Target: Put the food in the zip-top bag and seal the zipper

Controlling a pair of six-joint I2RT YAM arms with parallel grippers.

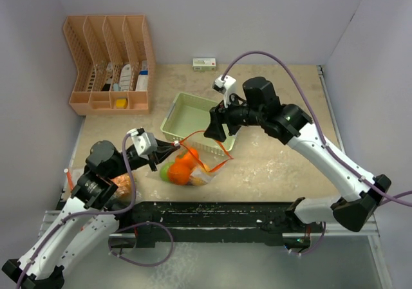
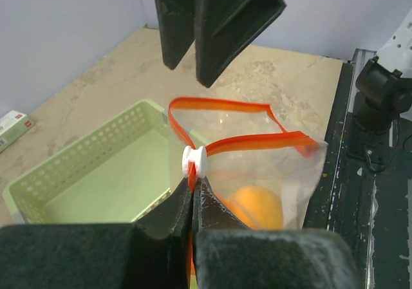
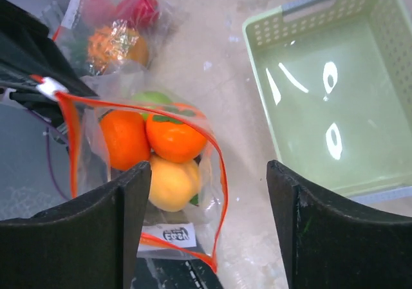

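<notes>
The clear zip top bag (image 3: 222, 192), with an orange zip lip, hangs with its mouth spread. Inside it lie two orange fruits (image 3: 175, 139), a yellow one (image 3: 174, 183) and something green (image 3: 153, 98). My left gripper is shut on a thin corner of the bag's lip, right beside the white zip slider (image 2: 194, 160). Above the mouth, my right gripper (image 1: 223, 133) stands open, its fingers (image 2: 225, 28) clear of the lip in the left wrist view. The bag's underside is hidden.
An empty pale green basket (image 1: 193, 115) stands just behind the bag. A peach divided rack (image 1: 109, 64) is at the back left. Another filled bag (image 3: 119, 41) lies by the left arm. Table space on the right is free.
</notes>
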